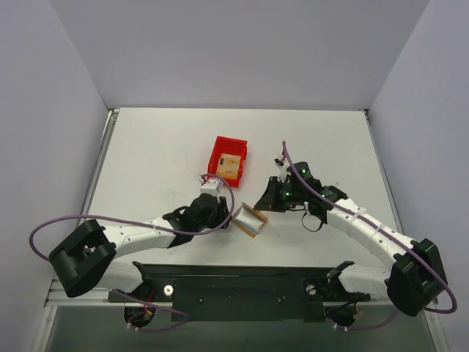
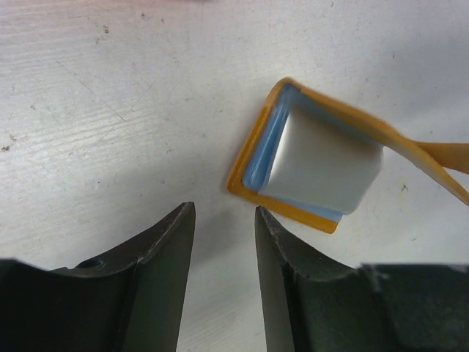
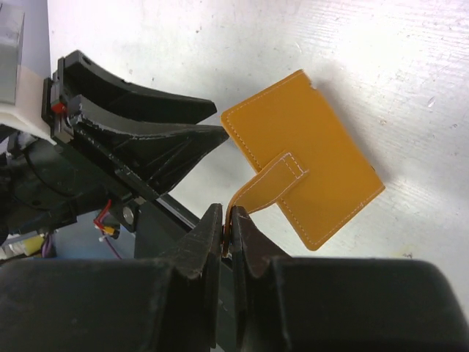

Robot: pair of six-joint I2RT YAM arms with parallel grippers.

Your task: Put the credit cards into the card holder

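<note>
The open card holder, orange-tan outside with a blue and pale interior, is held in front of the two arms. Its outer face shows fully in the right wrist view. My right gripper is shut on the strap of the holder. In the left wrist view the holder's lower corner lies just beyond my left gripper, which stands open with nothing between its fingers. Seen from the right wrist, one left fingertip is close to the holder's corner; whether they touch I cannot tell.
A red box with a tan, card-like piece inside stands behind the left gripper. The white table is otherwise clear at the back and on both sides.
</note>
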